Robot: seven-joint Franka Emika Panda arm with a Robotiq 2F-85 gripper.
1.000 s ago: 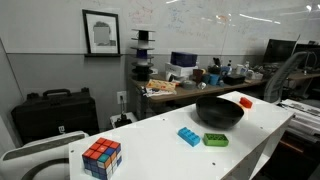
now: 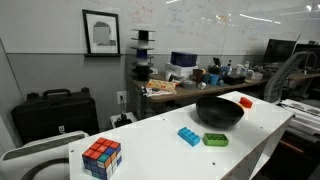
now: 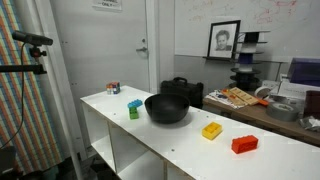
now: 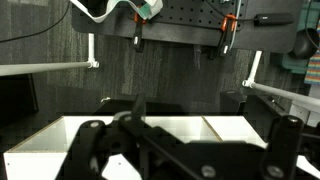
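Note:
My gripper is open in the wrist view, its dark fingers apart with nothing between them. It hangs over dark floor beside a white table edge, away from the tabletop objects; neither exterior view shows it clearly. A black bowl point(image 2: 219, 113) stands on the white table. In front of it lie a blue block point(image 2: 188, 136) and a green block point(image 2: 215, 140). A multicoloured cube point(image 2: 101, 158) sits at the near left corner. Beyond the bowl is a red block point(image 3: 244, 144), with a yellow block point(image 3: 212, 130) between them in the second exterior view.
A side table point(image 3: 285, 127) with boxes and pots runs along the back wall. A black case point(image 2: 55, 115) stands behind the table's left end. Cables and clamps point(image 4: 228, 36) line a dark ledge at the top of the wrist view. Bare tabletop surrounds the blocks.

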